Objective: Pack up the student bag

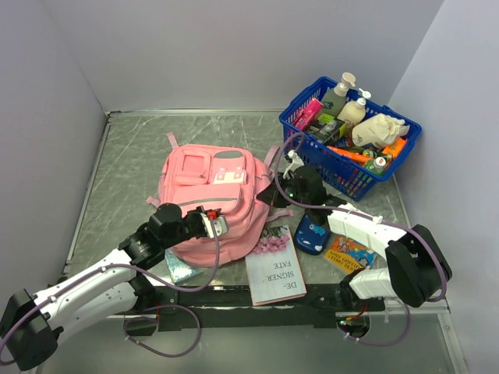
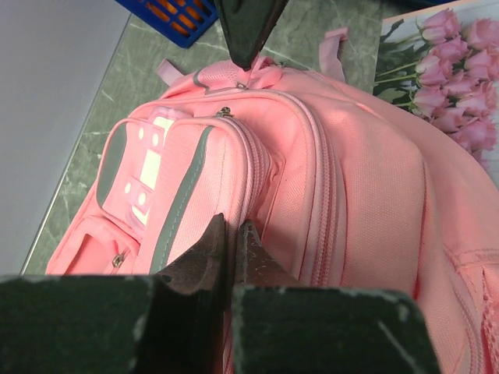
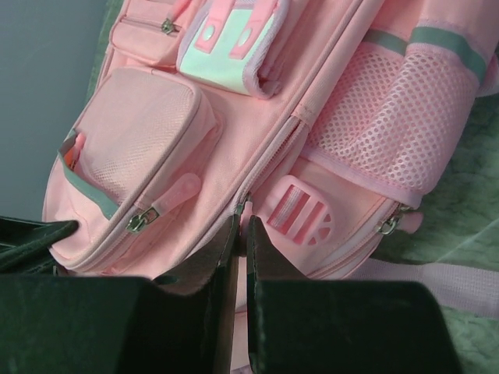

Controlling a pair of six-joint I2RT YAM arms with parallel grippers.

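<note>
A pink backpack (image 1: 204, 164) lies front side up on the grey marbled surface. In the left wrist view, my left gripper is shut on a fold of pink fabric at the backpack's front pocket (image 2: 204, 167). At the bag's right side, my right gripper (image 1: 263, 199) is shut; in the right wrist view its fingertips pinch a small pink zipper pull (image 3: 247, 214) on the main zip, beside a pink plastic buckle (image 3: 296, 210). A stretch of that zip (image 3: 273, 152) above the pull looks parted. The bag's inside is hidden.
A blue basket (image 1: 351, 178) full of bottles and packets stands at the back right. A rose-covered book (image 1: 277, 273), a dark blue case (image 1: 312, 236) and an orange booklet (image 1: 349, 254) lie in front of it. A pale packet (image 1: 181, 269) sits partly under the left arm.
</note>
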